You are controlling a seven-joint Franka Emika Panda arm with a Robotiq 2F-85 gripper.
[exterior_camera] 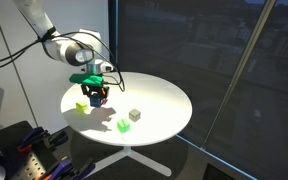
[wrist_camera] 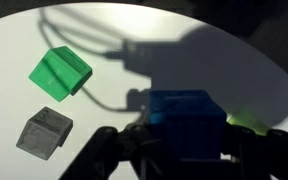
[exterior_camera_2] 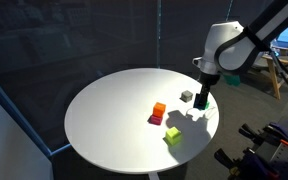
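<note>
A blue block (wrist_camera: 186,115) fills the lower middle of the wrist view, and my gripper is shut on it. The same blue block (exterior_camera: 96,101) appears in exterior view 1 just below the gripper (exterior_camera: 98,95), at the left part of the table. Exterior view 2 shows the dark gripper (exterior_camera_2: 201,99) near the table's right side; the block is hard to make out there. How high the block hangs I cannot tell, though shadows spread over the table in the wrist view.
The round white table (exterior_camera_2: 104,110) also bears a yellow-green block (exterior_camera_2: 173,135), a grey block (exterior_camera_2: 186,96), an orange block (exterior_camera_2: 159,109) on top of a pink block (exterior_camera_2: 155,119), and a green block (exterior_camera: 123,126). The table's far right in exterior view 1 is clear.
</note>
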